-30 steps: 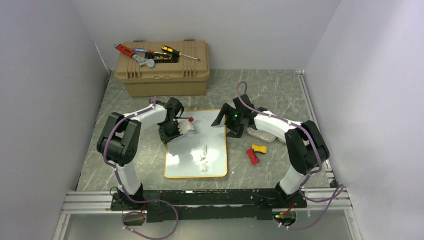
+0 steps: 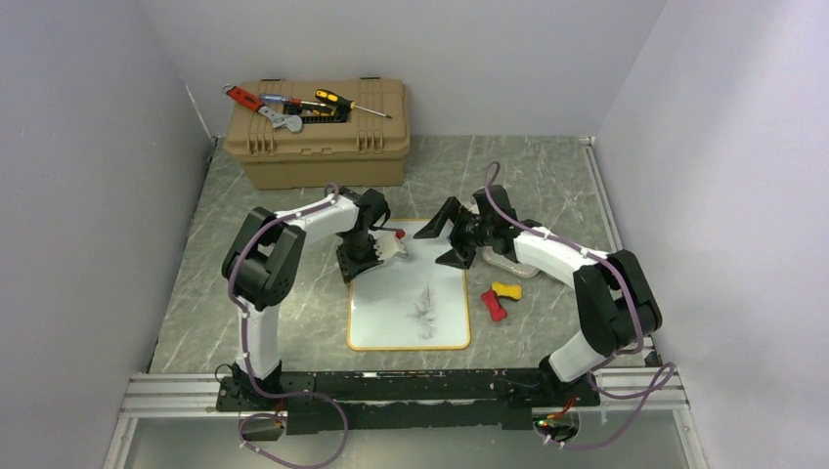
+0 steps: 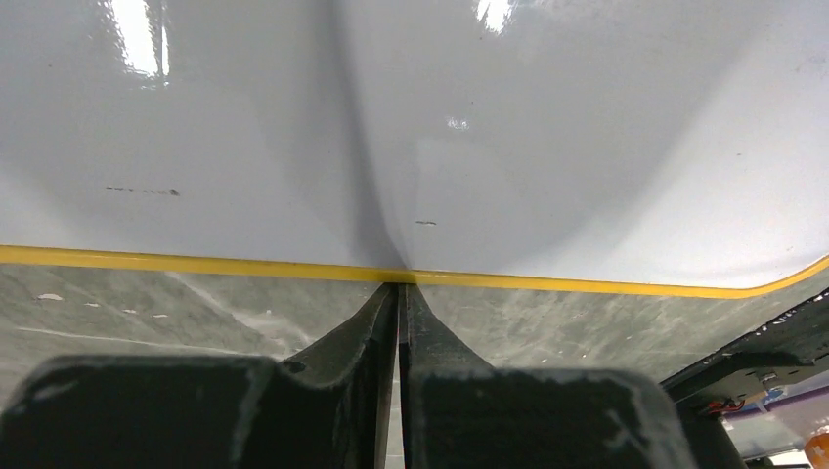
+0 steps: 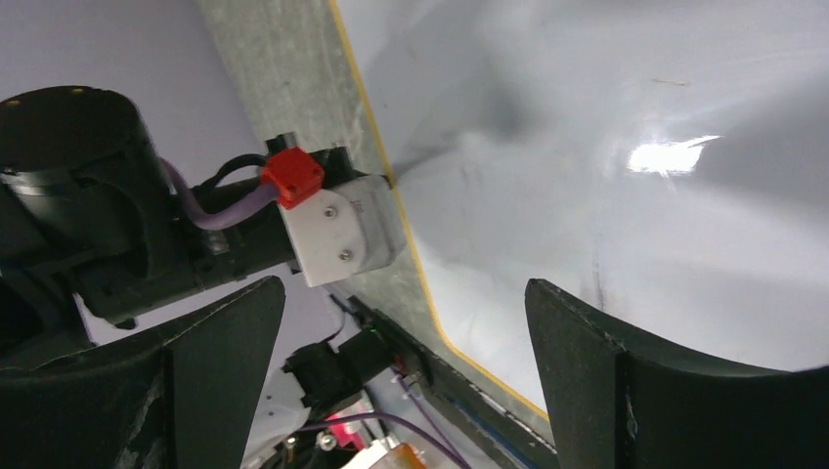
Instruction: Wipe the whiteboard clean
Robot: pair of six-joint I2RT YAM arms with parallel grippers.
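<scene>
The whiteboard (image 2: 396, 318) with its yellow rim lies flat mid-table; a dark grey smudge (image 2: 423, 313) marks its lower right. My left gripper is shut on the board's yellow edge, which meets its fingertips in the left wrist view. From above, that gripper (image 2: 349, 277) is at the board's left side. My right gripper is wide open over the board's right part, nothing between its fingers. A red eraser (image 2: 494, 306) and a yellow eraser (image 2: 506, 290) lie on the table to the right of the board.
A tan toolbox (image 2: 323, 147) stands at the back left with tools on its lid. A clear container (image 2: 510, 263) sits partly under my right arm. Bare table lies to the left of the board.
My right gripper has stayed open, shifting only slightly. The erasers have not moved.
</scene>
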